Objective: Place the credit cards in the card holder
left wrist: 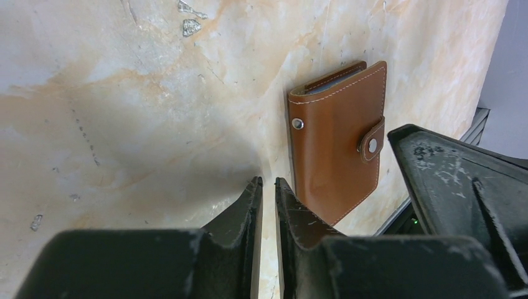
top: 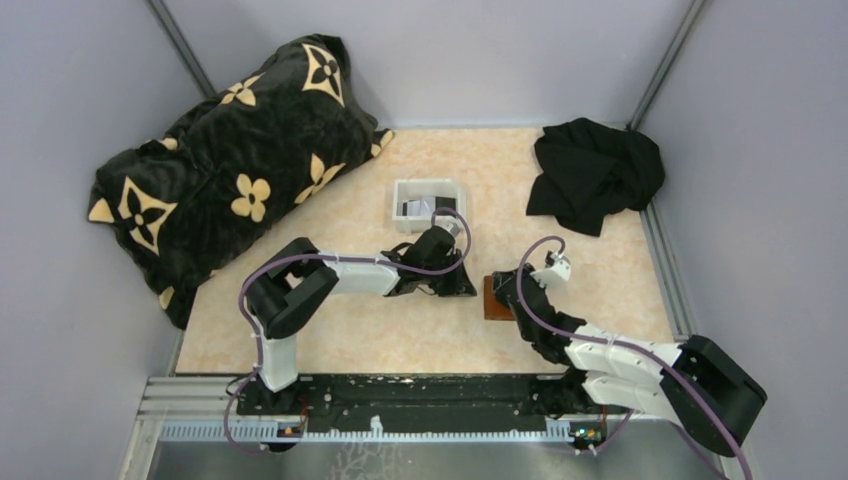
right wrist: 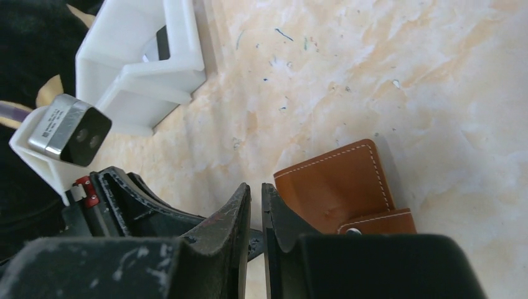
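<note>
The brown leather card holder (top: 499, 310) lies on the table, folded, its strap (left wrist: 372, 142) and snap against the cover. Just left of it, my left gripper points down with a narrow open gap, nothing between its fingers. My right gripper stands above the holder, also slightly open and empty, with the holder (right wrist: 330, 187) showing beyond its fingers. The cards (top: 430, 206) lie in the white tray (top: 398, 222) at the back; one dark-and-grey card edge (right wrist: 159, 47) shows in the right wrist view. How many cards there are, I cannot tell.
At the back left is a large dark cushion (top: 240, 150) with a flower pattern. A black cloth (top: 595, 175) lies at the back right. Both arms' tips are close together around the holder. Bare table lies at the front left and right of the tray.
</note>
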